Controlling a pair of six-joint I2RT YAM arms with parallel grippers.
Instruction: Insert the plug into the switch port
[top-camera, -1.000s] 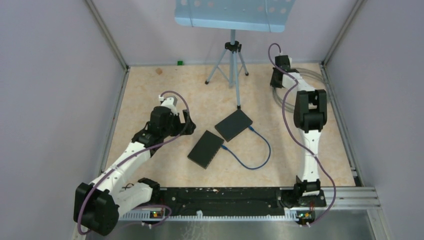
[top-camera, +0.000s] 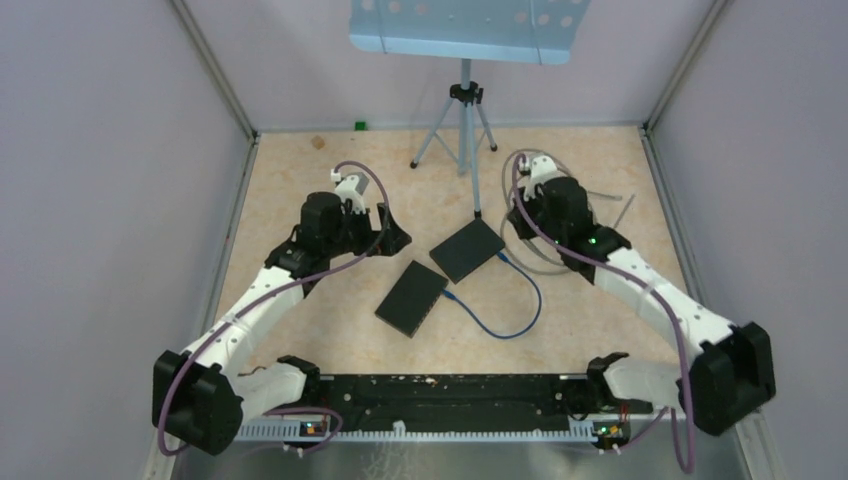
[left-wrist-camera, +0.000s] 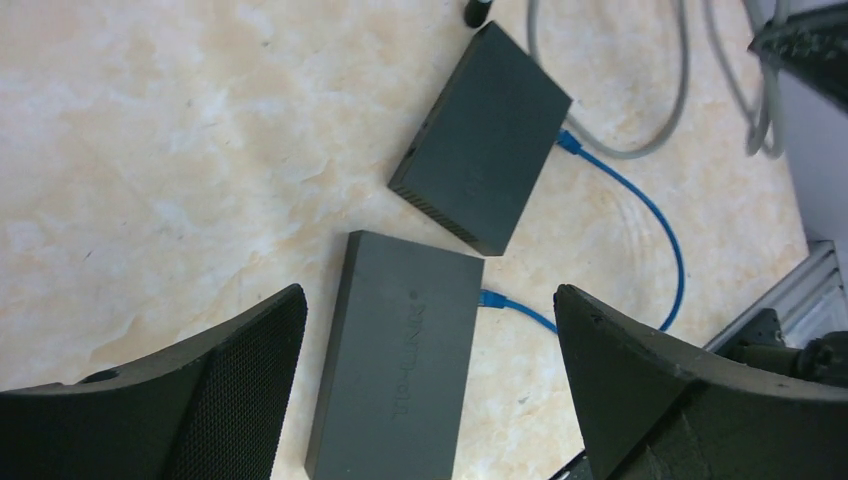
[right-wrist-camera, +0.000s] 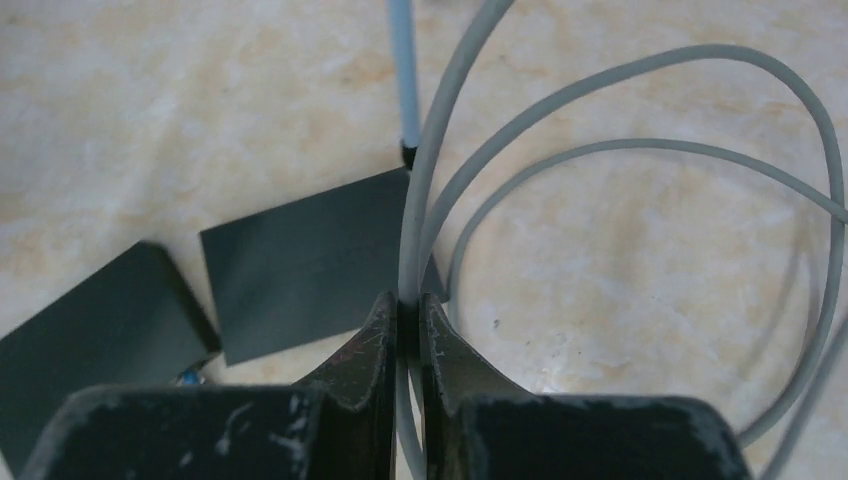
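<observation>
Two flat black boxes lie on the table, a nearer one (left-wrist-camera: 405, 360) and a farther one (left-wrist-camera: 490, 135), linked by a blue cable (top-camera: 515, 332) that enters a side of each. A coiled grey cable (right-wrist-camera: 640, 70) hangs from my right gripper, which is shut on it right of the farther box. No plug on the grey cable can be made out. My left gripper stands open, nothing between its fingers; in the top view it is left of both boxes.
A light-blue stand (top-camera: 465, 130) at the back has one leg reaching down to the farther box. A small green block (top-camera: 360, 126) sits at the back edge. The table's left side and front right are clear.
My right arm has swung left and forward from the back right, bringing the grey cable with it toward the boxes. The left gripper has shifted slightly right. The boxes have stayed put.
</observation>
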